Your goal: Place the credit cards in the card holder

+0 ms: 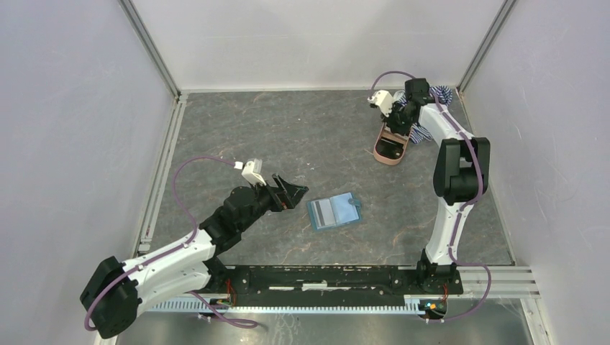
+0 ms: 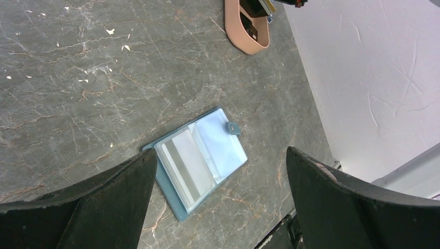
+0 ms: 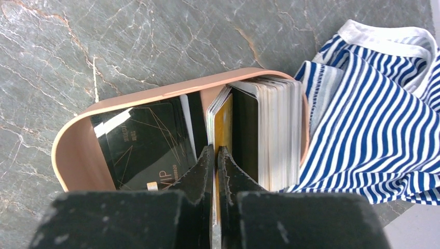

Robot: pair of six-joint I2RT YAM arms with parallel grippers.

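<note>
The card holder (image 2: 177,207) lies unfolded on the table, teal with clear sleeves and a small snap tab. My left gripper (image 1: 298,195) stands open above and left of it, nothing between its fingers. Over at the back right, a pinkish-tan box (image 3: 150,95) holds the cards. My right gripper is shut on a small bunch of cards (image 3: 224,122), yellow-faced, upright and still inside the box walls. To their right a thick row of cards (image 3: 280,129) stands on edge; black cards (image 3: 145,140) lie leaning in the left part.
A blue-and-white striped cloth (image 3: 363,124) touches the box's right end. Bare grey table (image 1: 288,136) fills the middle and back left. White walls close in the sides, the right one near my right arm.
</note>
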